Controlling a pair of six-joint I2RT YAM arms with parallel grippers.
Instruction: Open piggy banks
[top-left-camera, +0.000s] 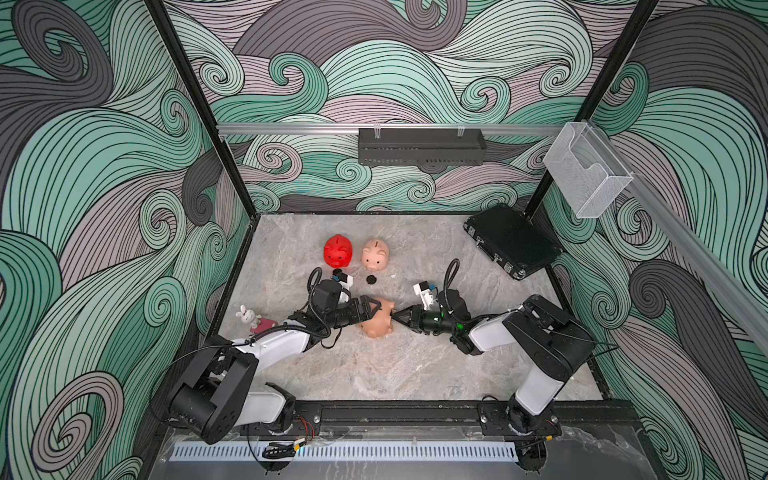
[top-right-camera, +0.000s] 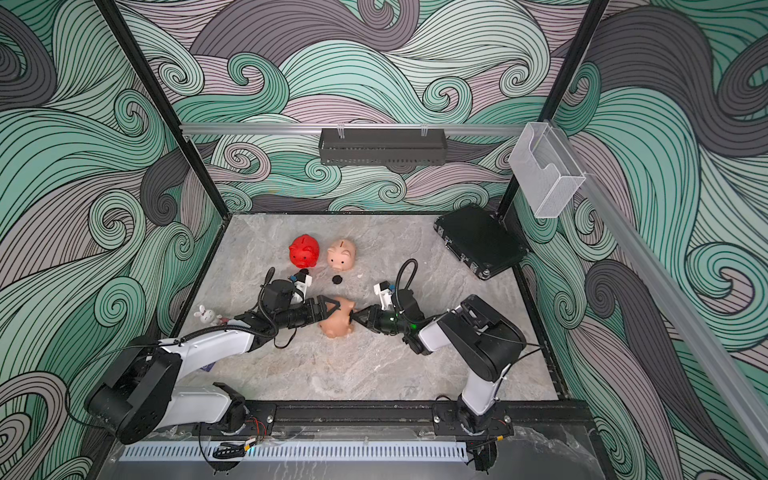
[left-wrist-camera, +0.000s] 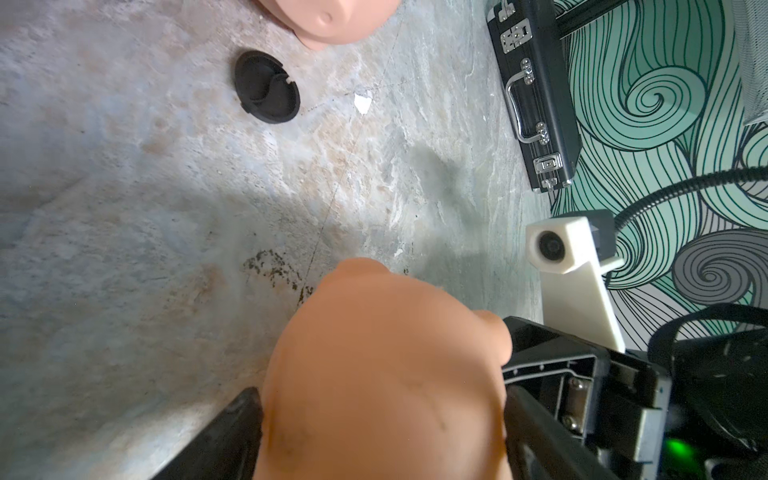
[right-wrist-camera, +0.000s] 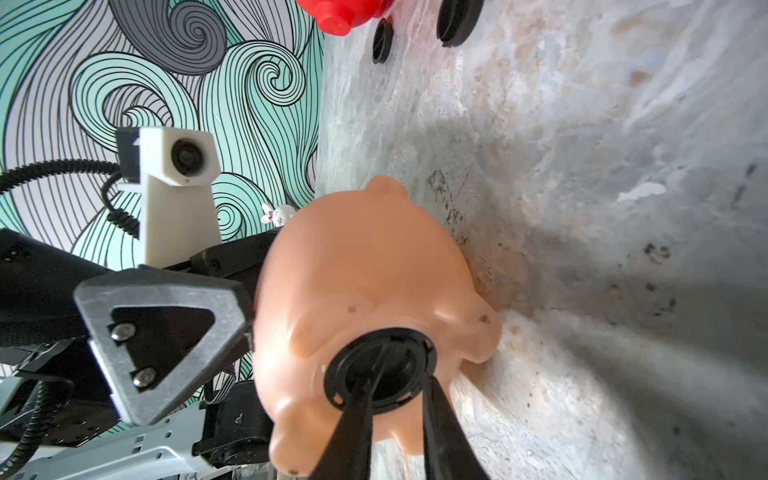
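A peach piggy bank (top-left-camera: 376, 326) lies on its side between my grippers, its black bottom plug (right-wrist-camera: 380, 368) facing right. My left gripper stands open around the pig's body, fingers at either side. My right gripper has its fingertips at the plug, part open; whether they grip it is unclear. A red piggy bank (top-left-camera: 337, 251) and a pale pink one (top-left-camera: 375, 254) stand behind.
Loose black plugs, one (left-wrist-camera: 266, 88) in front of the pink bank, lie on the table (top-left-camera: 424, 368). A black case (top-left-camera: 510, 240) sits at back right; a small white rabbit figure (top-left-camera: 245, 314) is at left.
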